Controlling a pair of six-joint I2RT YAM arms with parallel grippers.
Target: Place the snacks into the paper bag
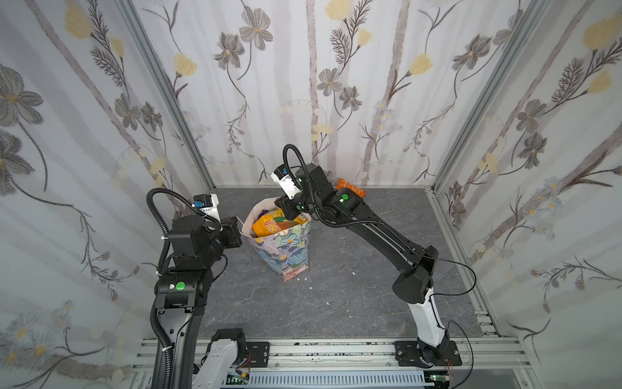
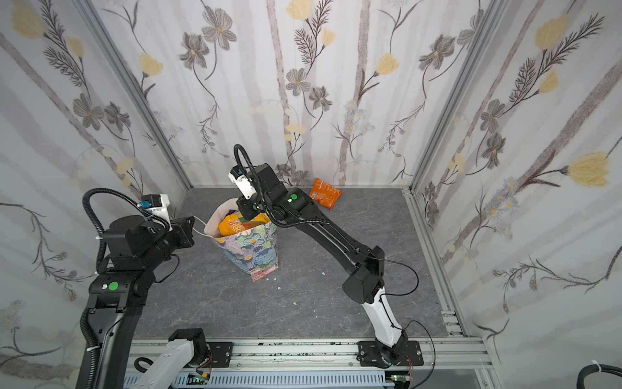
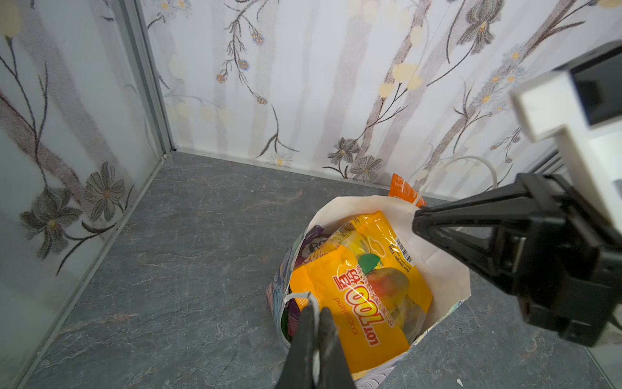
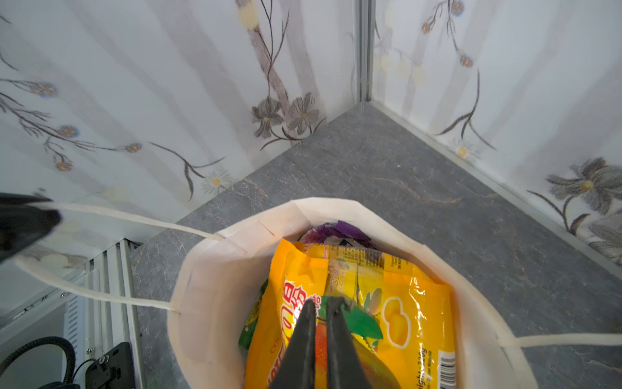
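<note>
A flower-patterned paper bag (image 1: 278,251) stands with its mouth up at the left middle of the table. Inside lie a yellow LOT100 snack packet (image 3: 353,301), a second yellow packet (image 4: 421,317) and, at the far wall, a purple packet (image 4: 337,232). An orange snack packet (image 2: 325,193) rests outside, at the table's back. To the bag's left, my left gripper is shut on its white cord handle (image 3: 303,297). My right gripper is over the bag's mouth, shut, nothing seen between its fingers. Whether it touches the packets I cannot tell.
Another cord handle (image 4: 570,339) sticks out on the bag's opposite side. Patterned walls close in the table (image 1: 369,278) at the back and sides. Its front and right areas are clear apart from the right arm (image 1: 388,243) above and small white specks.
</note>
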